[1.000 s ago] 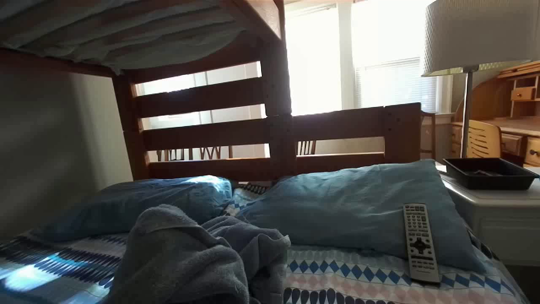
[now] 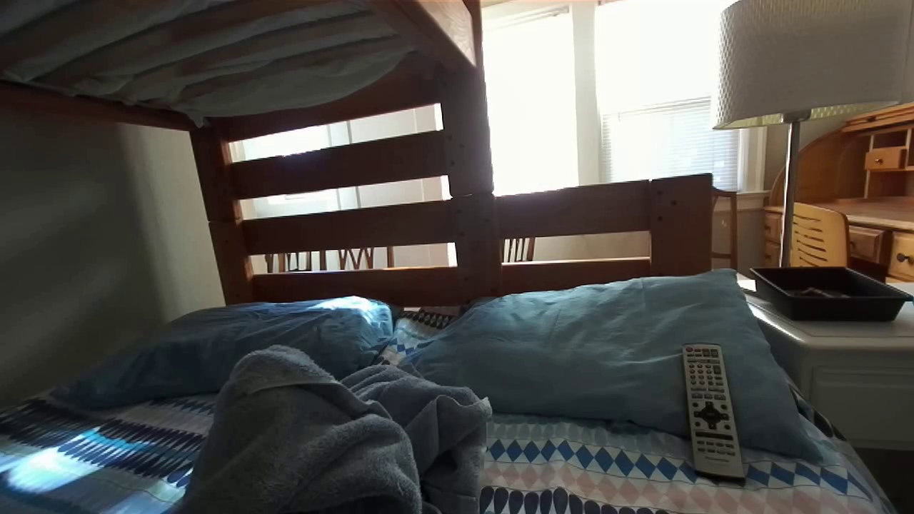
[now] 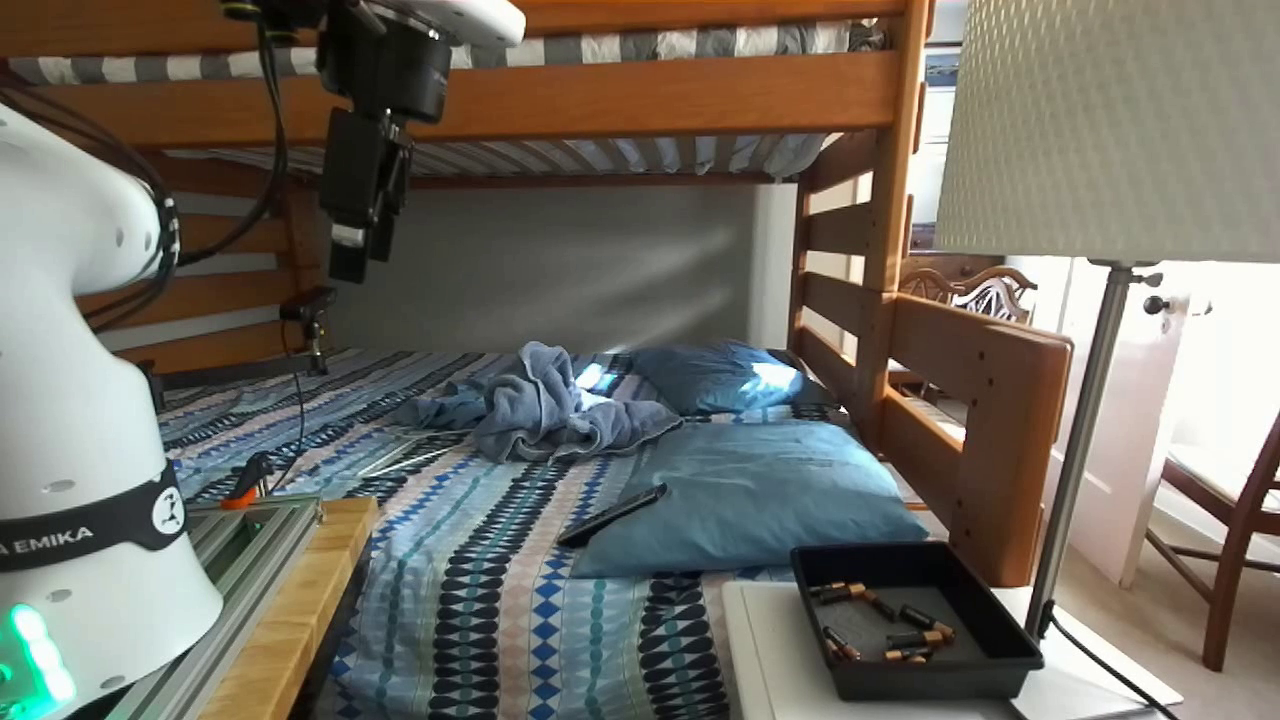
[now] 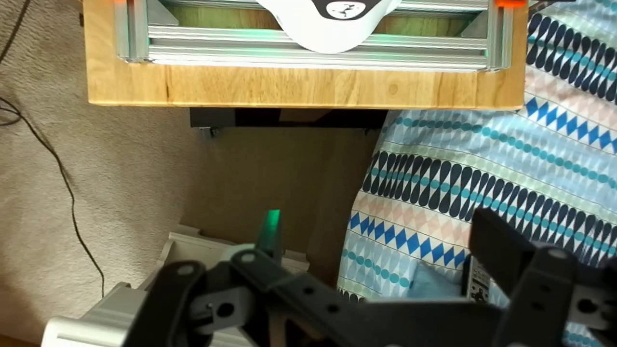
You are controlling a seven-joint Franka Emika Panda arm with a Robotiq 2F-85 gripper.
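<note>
My gripper (image 3: 365,254) hangs high over the near side of the bed, fingers pointing down. In the wrist view the gripper is open, its two fingers wide apart with only floor and bedding far below between them. A grey remote control (image 2: 712,411) leans on the edge of the blue pillow (image 2: 583,343), its lower end on the sheet. Part of the remote (image 4: 478,281) peeks out beside the right finger. A black tray (image 3: 924,684) on the white nightstand (image 3: 756,636) holds several loose batteries (image 3: 924,620).
A crumpled grey-blue towel (image 3: 540,408) lies mid-bed near a second blue pillow (image 3: 708,376). The lamp (image 3: 1104,360) rises right behind the tray. Overhead runs the upper bunk's rail (image 3: 660,102). Bedding between my base and the remote is mostly clear.
</note>
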